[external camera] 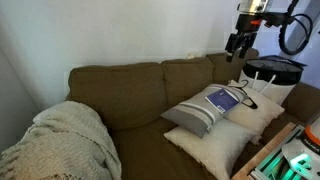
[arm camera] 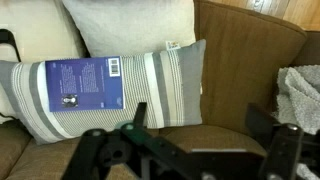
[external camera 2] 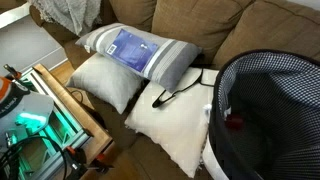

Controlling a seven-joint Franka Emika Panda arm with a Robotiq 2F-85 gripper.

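My gripper is open above the couch, with nothing between its spread fingers in the wrist view. In exterior view 1 the gripper point(external camera: 238, 45) hangs well above the cushions. Below it, a blue-purple book point(arm camera: 84, 84) with a barcode label lies flat on a grey-and-white striped pillow point(arm camera: 177, 88). Exterior view 2 also shows the book point(external camera 2: 132, 50) on the striped pillow point(external camera 2: 173, 62). A thin black item point(external camera 2: 178, 92), perhaps a strap or hanger, rests on a white pillow point(external camera 2: 165, 125). Exterior view 2 does not include the gripper.
A black mesh hamper point(external camera 2: 218, 125) stands at the right, with something dark red point(external camera 2: 234, 122) inside. A knitted grey blanket point(external camera: 60, 150) covers the couch's left end. Bare brown seat point(external camera: 150, 150) lies between blanket and pillows. The robot's table point(external camera 2: 88, 125) borders the couch.
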